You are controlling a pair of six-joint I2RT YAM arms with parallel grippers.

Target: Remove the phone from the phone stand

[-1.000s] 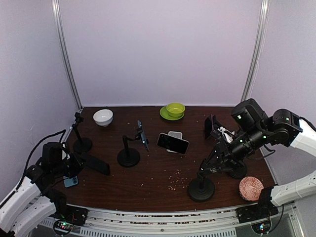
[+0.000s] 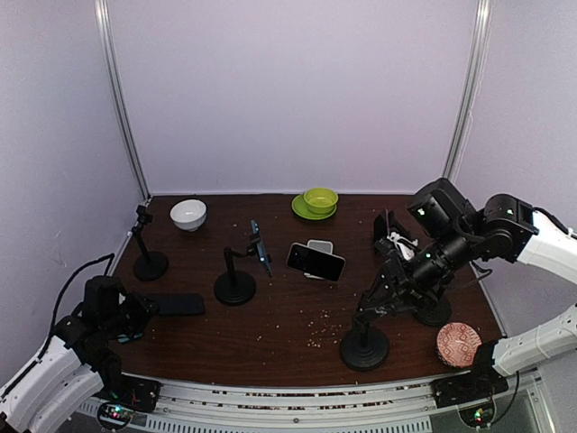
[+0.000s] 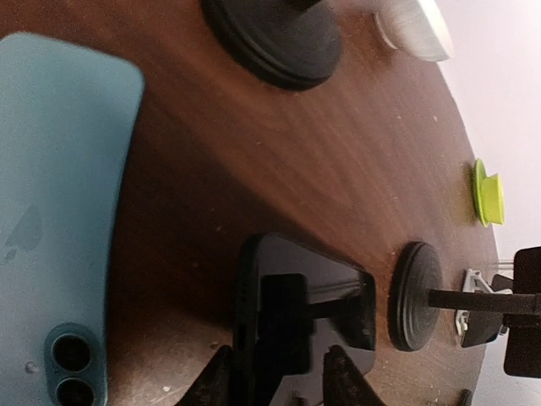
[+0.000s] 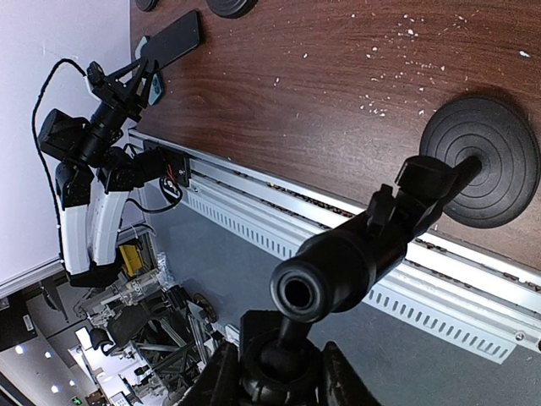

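A black phone [image 2: 183,305] lies on the table at the left, dark and glossy in the left wrist view [image 3: 342,334]. Over its near end is my left gripper, fingers spread wide and not squeezing the phone. My right gripper is shut on the upper end of a black phone stand [image 4: 486,161] with a round base. No phone sits on that stand, which is near the front right of the table [image 2: 364,350].
A light blue phone [image 3: 59,194] lies beside the black one. Another stand [image 2: 234,287] bearing a phone is in the middle, an empty stand [image 2: 151,264] at the left. A white bowl [image 2: 188,214] stands behind. Crumbs dot the front middle.
The black phone was tilted at my left gripper; now it lies flatter. The left gripper tilted. The right gripper and its stand shifted slightly left.
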